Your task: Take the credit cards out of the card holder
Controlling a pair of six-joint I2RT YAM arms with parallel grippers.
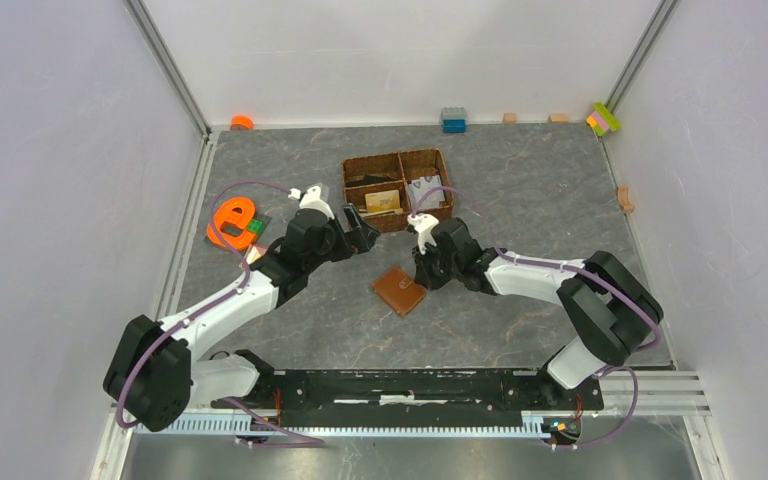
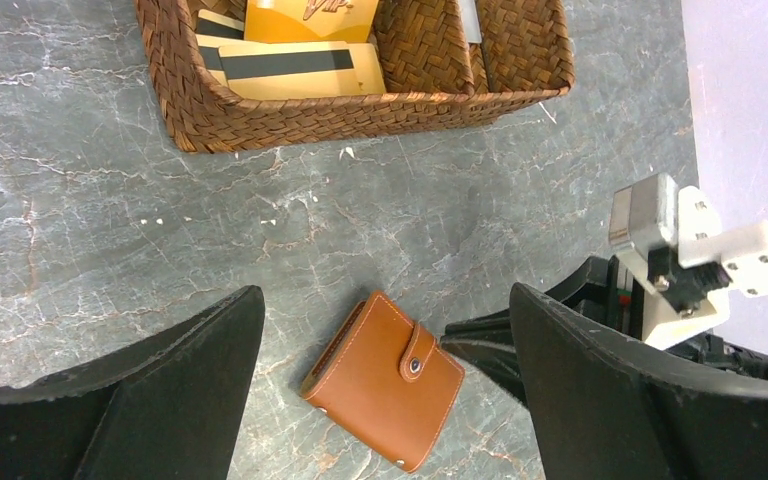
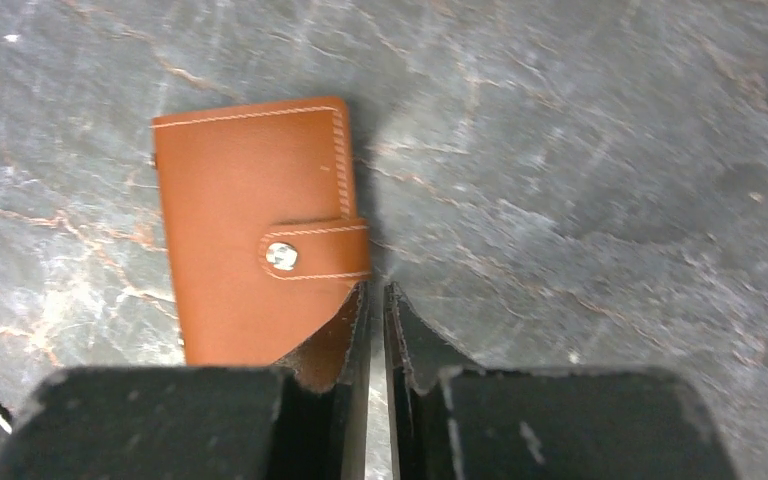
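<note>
The brown leather card holder [image 1: 399,290] lies flat and turned at an angle on the grey table, its strap [image 3: 315,250] snapped over one edge. No cards show outside it. In the right wrist view, my right gripper is nearly closed at that edge, just below the strap. One finger [image 3: 325,350] overlaps the holder; only a thin slit of table shows between the fingers. My left gripper [image 1: 362,231] hangs wide open near the basket, nothing between its fingers, with the holder further off in its wrist view.
A woven basket [image 2: 330,115] with compartments stands behind the holder, containing a yellow card box [image 2: 310,18], striped cards [image 2: 295,68] and other items. An orange toy [image 1: 230,221] sits at the left. Table space just to the right of the basket is clear.
</note>
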